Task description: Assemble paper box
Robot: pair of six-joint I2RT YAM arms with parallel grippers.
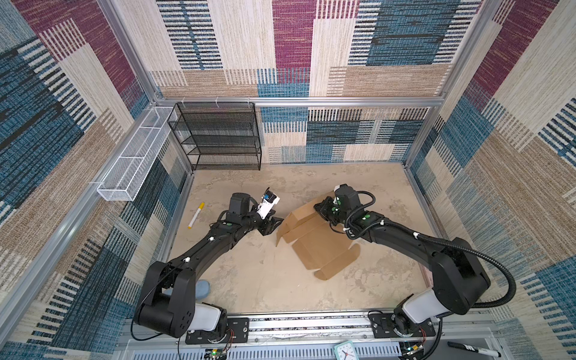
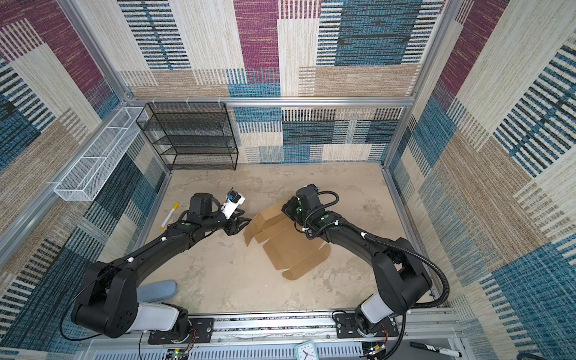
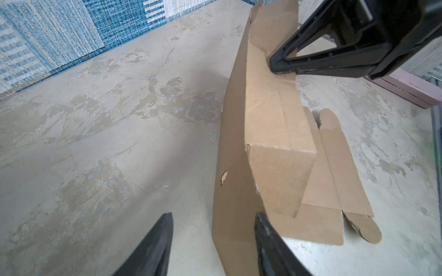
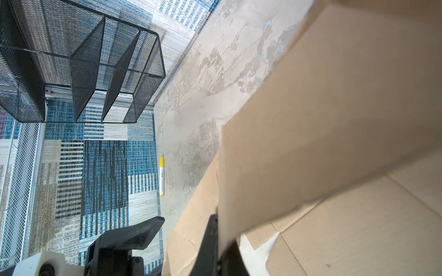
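The brown cardboard box (image 1: pixel 321 240) is partly folded, with its far wall raised and its bottom and near flaps spread on the table. My right gripper (image 1: pixel 322 207) is shut on the top of that raised wall (image 4: pixel 294 151), the thin board passing between its fingers. At the box's left end, my left gripper stands open, its fingertips apart. The end flap (image 3: pixel 237 220) lies partly behind its right finger, and nothing is clamped there. A folded corner (image 3: pixel 283 174) shows just beyond in the left wrist view.
A black mesh rack (image 1: pixel 219 136) stands at the back left. A yellow marker (image 1: pixel 196 215) lies at the left edge, and a blue object (image 2: pixel 157 291) sits near the left arm's base. Behind and in front of the box the table is bare.
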